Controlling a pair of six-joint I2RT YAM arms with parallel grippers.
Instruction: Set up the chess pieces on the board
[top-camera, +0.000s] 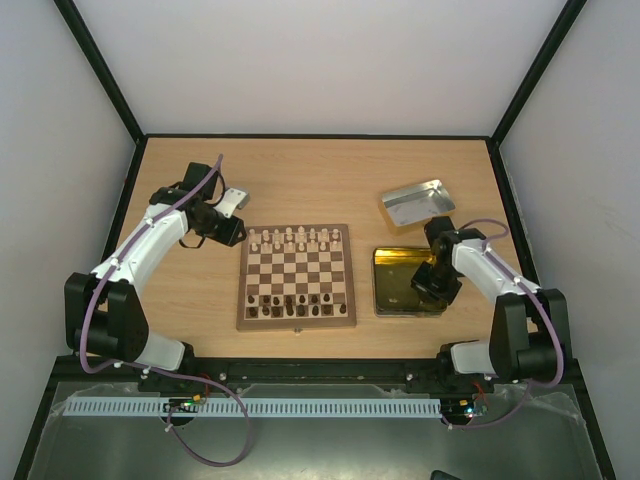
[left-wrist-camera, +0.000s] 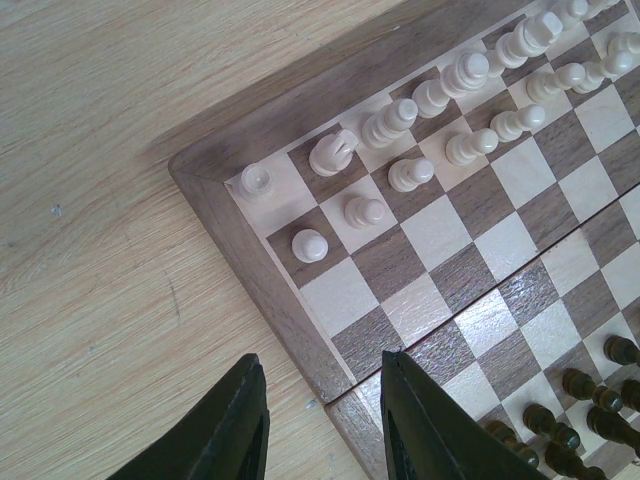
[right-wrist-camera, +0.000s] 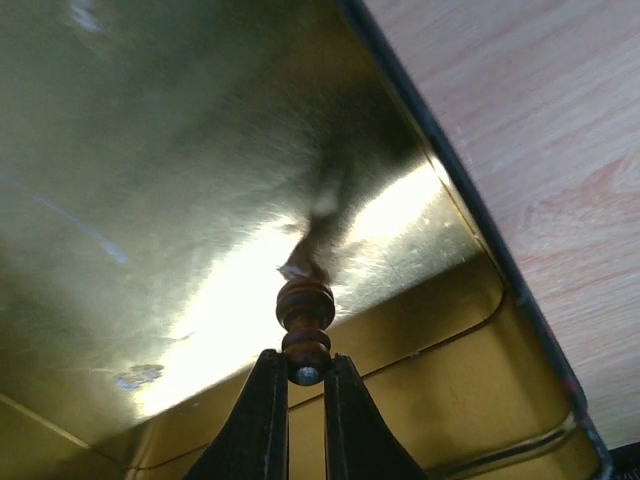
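The chessboard (top-camera: 296, 270) carries white pieces along its far side, such as a white pawn (left-wrist-camera: 310, 246), and dark pieces along its near side. My left gripper stands open and empty off the board's far-left corner in the top view. My right gripper is low in the gold tray (top-camera: 388, 282), right of the board. In the right wrist view a dark brown chess piece (right-wrist-camera: 305, 310) stands at its fingertips; whether the fingers grip it is hard to tell.
A silver tray (top-camera: 415, 203) sits at the back right, behind the gold tray. Bare wooden table (top-camera: 300, 180) is free behind the board and to its left.
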